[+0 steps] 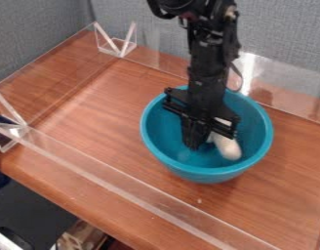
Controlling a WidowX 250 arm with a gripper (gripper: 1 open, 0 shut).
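The black arm comes down from the top into a teal bowl [166, 138] on the wooden table. Its gripper [202, 131] is low inside the bowl, left of a white rounded object [228, 146], which is partly hidden by it. The gripper looks shut; whether anything is between its dark fingertips is hard to see.
Clear plastic walls line the table [91, 107], with white corner brackets at the back left and left side. The wooden surface left of the bowl is clear. A grey padded wall stands behind, and a dark gap with some clutter lies below the front-left edge.
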